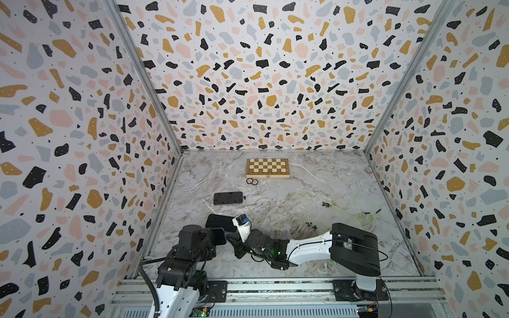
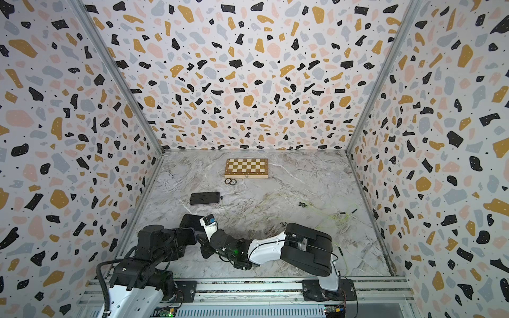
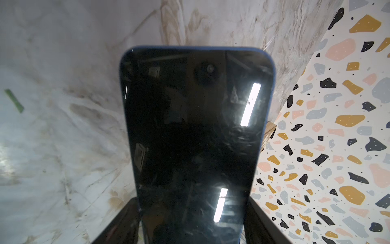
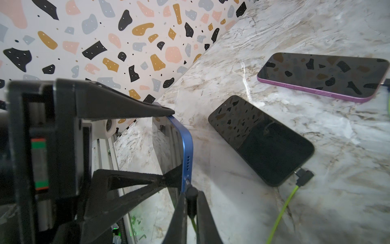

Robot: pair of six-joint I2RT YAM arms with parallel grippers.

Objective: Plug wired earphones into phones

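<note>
A blue-edged phone (image 3: 195,142) fills the left wrist view, its dark screen toward the camera. My left gripper is shut on it across its width, one finger at each long edge. In the right wrist view this phone (image 4: 186,142) is tipped up off the table, its blue end edge facing my right gripper. Between the right fingers is a small black earphone plug (image 4: 191,194) with a green cable below. Its tip meets the phone's end edge around the port; how deep it sits cannot be made out.
A black phone (image 4: 260,138) lies close by with a plug (image 4: 304,176) at its end. Farther back rests a pink-edged phone (image 4: 325,75), also with a plug at its end. A chessboard box (image 1: 267,167) stands at the back, and green earphone cables (image 1: 365,216) lie to the right.
</note>
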